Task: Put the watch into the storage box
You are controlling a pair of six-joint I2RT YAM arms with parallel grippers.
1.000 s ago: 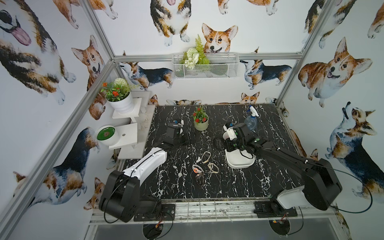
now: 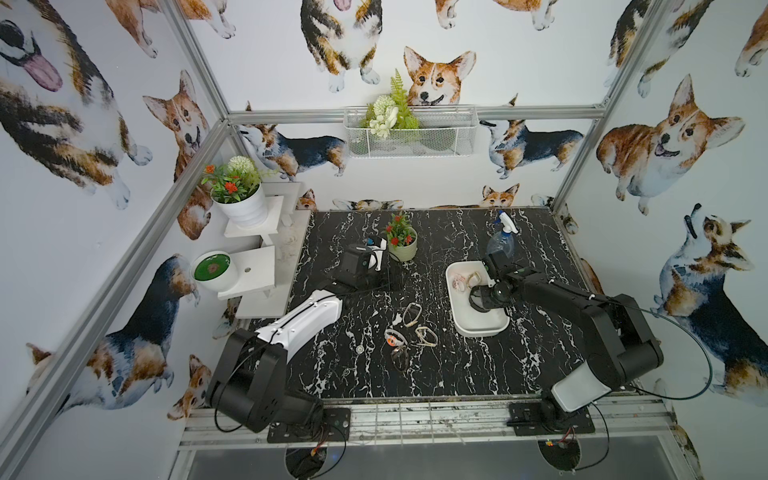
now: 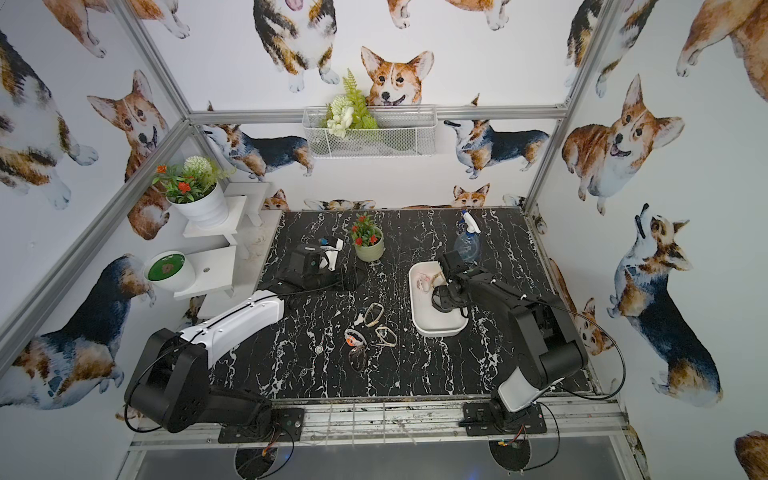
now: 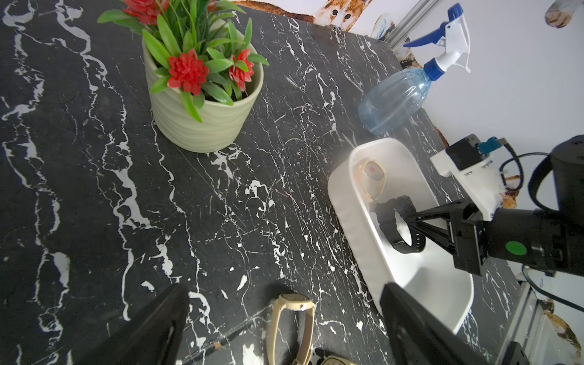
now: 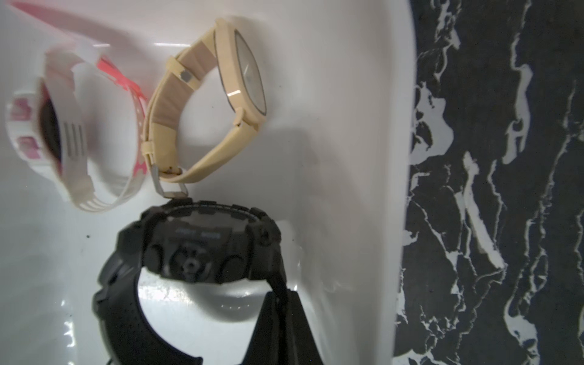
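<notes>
Pinched by its strap, a black watch (image 5: 200, 243) hangs inside the white storage box (image 4: 346, 206), with my right gripper shut on it. Beyond it in the box lie a beige watch (image 5: 243, 79) and a white-and-pink watch (image 5: 67, 133). On the table left of the box are several more watches, among them a beige watch (image 2: 412, 314), another beige watch (image 2: 426, 336), an orange-and-white watch (image 2: 393, 338) and a dark watch (image 2: 400, 358). My left gripper stands open above the table, its blurred fingers wide apart and nothing held.
A potted plant with red flowers (image 4: 203, 112) stands behind my left gripper. The blue spray bottle (image 4: 398, 97) is just behind the box. White shelves (image 2: 252, 272) line the left side. Bare table lies between plant and box.
My right gripper has lowered the black watch deeper into the box, swinging in from the left side of it. The left arm has shifted slightly right; its gripper stays open.
</notes>
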